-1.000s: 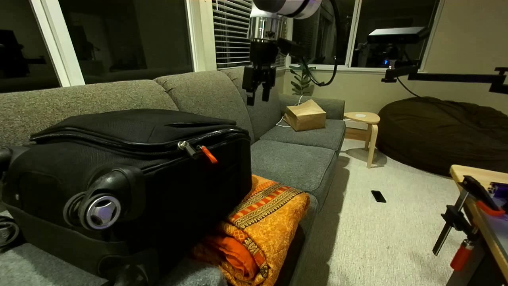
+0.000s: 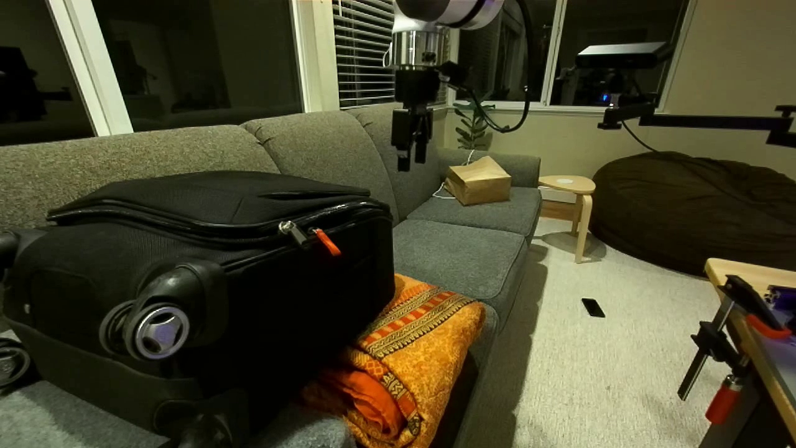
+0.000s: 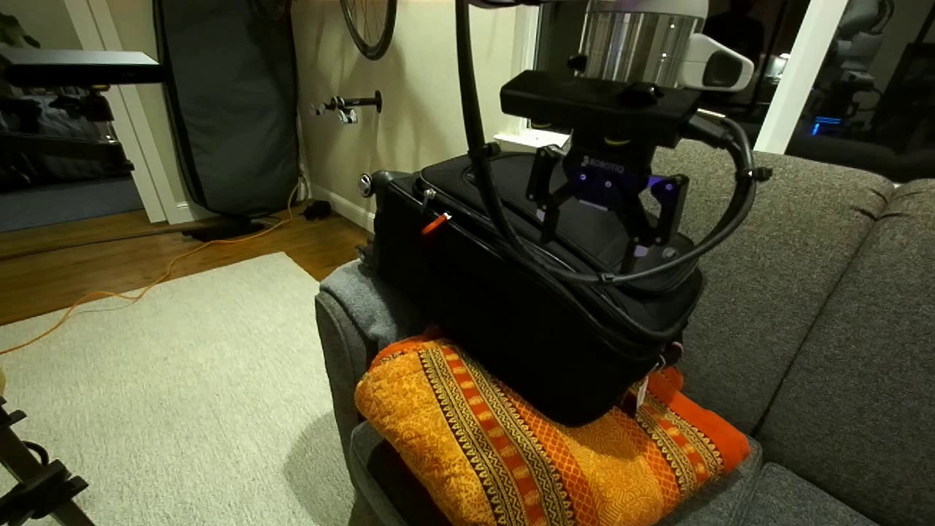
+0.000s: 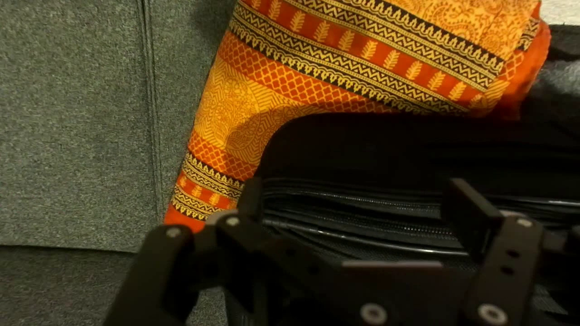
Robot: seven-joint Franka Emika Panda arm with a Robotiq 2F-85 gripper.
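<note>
A black suitcase lies on its side on the grey couch, its zippered face upward. An orange zipper pull hangs at one corner of it. Partly beneath the suitcase is a folded orange patterned blanket. My gripper hangs in the air above, clear of both. In the wrist view the gripper stands open, its two fingers wide apart, with the suitcase's zippered edge showing below the gap. Nothing is held. From the second exterior view, the gripper appears in front of the suitcase top.
The couch backrest rises behind the suitcase. A brown paper bag sits on the far seat, beyond a bare cushion. On the carpet lies a black phone-like object. A table with a clamp stands at right.
Compared with a second ago, my gripper has turned somewhat and hangs slightly lower and further right in the first exterior view. The suitcase and blanket have not moved.
</note>
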